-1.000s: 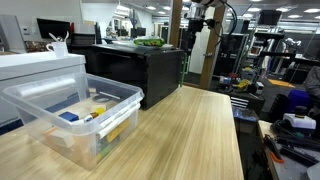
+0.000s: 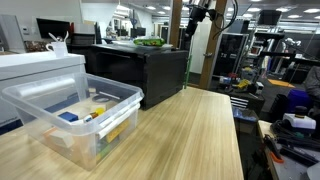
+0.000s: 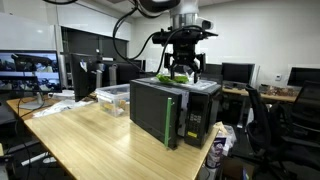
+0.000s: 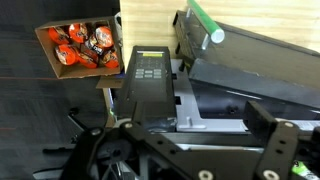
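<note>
My gripper is open, with its two dark fingers wide apart and nothing seen between them. It hangs over the control-panel end of a dark microwave (image 3: 150, 108), as the second exterior view shows. From above, the keypad panel (image 4: 152, 72) lies just ahead of the fingers. A green handle (image 3: 169, 122) stands upright on the microwave's front and appears at the top of the wrist view as a green bar (image 4: 206, 22). The door looks ajar, with a gap beside the panel. The inside of the microwave is partly seen through the gap.
Green items (image 2: 150, 42) lie on top of the microwave. A clear plastic bin (image 2: 77, 120) with small objects stands on the wooden table (image 2: 185, 140). Below the table edge, a cardboard box (image 4: 82, 70) holds orange-wrapped packets. The table in front of the microwave is clear.
In the first exterior view, the gripper has shifted slightly since about a second ago. The bin and microwave look unmoved.
</note>
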